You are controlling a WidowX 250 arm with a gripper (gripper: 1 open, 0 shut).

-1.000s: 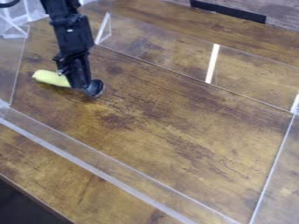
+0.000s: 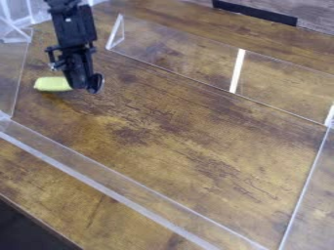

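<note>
My black gripper (image 2: pixel 81 76) hangs at the upper left of the enclosure, its tip low over the wooden surface. A pale yellow elongated object (image 2: pixel 53 84) is beside and partly behind the gripper, at its left. Whether the fingers hold it, and how far apart they are, I cannot tell.
Clear low walls (image 2: pixel 183 53) border the wooden work area (image 2: pixel 196 137) on all sides in view. The middle and right of the area are clear. A dark strip lies beyond the back edge at the top right.
The gripper and yellow object are now a little higher and further left than about a second ago.
</note>
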